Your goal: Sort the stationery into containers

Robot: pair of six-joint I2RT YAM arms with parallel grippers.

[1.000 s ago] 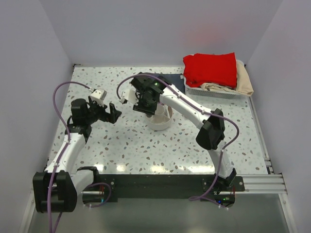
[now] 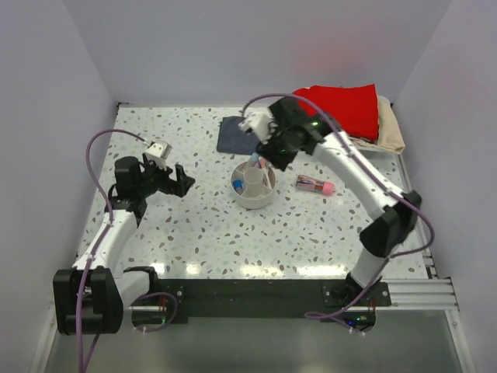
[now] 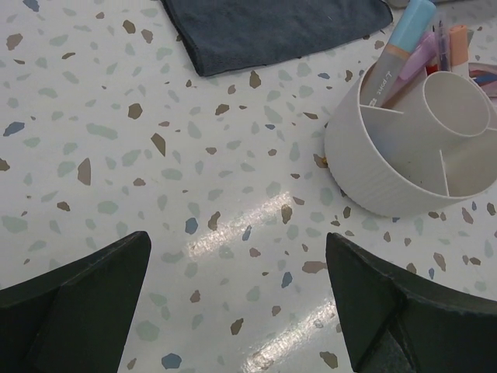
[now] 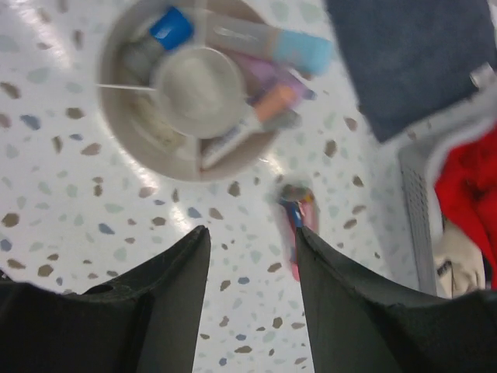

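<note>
A white divided organizer (image 2: pixel 253 198) sits mid-table, holding a blue-capped marker (image 3: pixel 400 50), pens and a blue-lidded item (image 4: pixel 172 29). Right of it lies a pink-ended stationery item (image 2: pixel 314 185). My left gripper stands open and empty, left of the organizer. My right gripper is above the table's right half, blurred in the top view, angled over the pink-ended item, with its fingers apart; whether anything is between them is not clear, though the item shows beyond them.
A dark grey cloth (image 2: pixel 233 136) lies behind the organizer. A grey bin (image 2: pixel 373 146) with red and beige cloths stands at the back right. The front and left of the table are clear.
My right arm has swung rightward from over the organizer, uncovering the organizer and the pink-ended item. My left arm looks unchanged.
</note>
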